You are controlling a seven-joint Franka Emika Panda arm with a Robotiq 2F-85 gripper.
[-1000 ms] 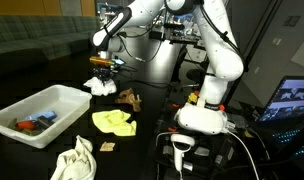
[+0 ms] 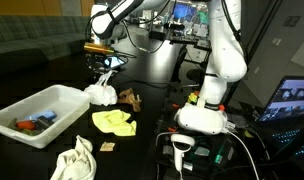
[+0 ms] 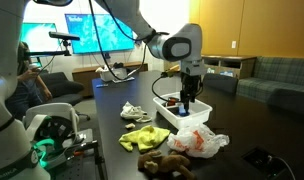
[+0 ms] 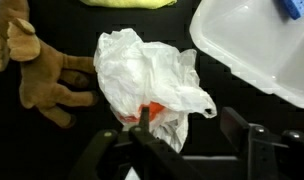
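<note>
A crumpled white plastic bag (image 4: pixel 157 75) lies on the dark table, with something orange-red (image 4: pixel 152 110) showing at its lower part. My gripper is above the bag, its dark fingers (image 4: pixel 235 128) spread apart at either side of the bag's near end. In exterior view 1 the gripper (image 2: pixel 101 68) hangs over the bag (image 2: pixel 100 95), and in exterior view 2 the gripper (image 3: pixel 185 96) is seen higher than the bag (image 3: pixel 195 140). Nothing shows held between the fingers.
The white bin (image 2: pixel 40 115) with blue and red items stands beside the bag. A brown plush toy (image 4: pixel 44 75) lies on the bag's other side. A yellow cloth (image 2: pixel 114 122) and a pale cloth (image 2: pixel 76 162) are nearer. The far table is bare except for a black device with a cable.
My gripper has risen away from the table. The bag, bunched up close under the gripper before, now spreads lower and nearer on the table. Bin, toy and cloths are unmoved.
</note>
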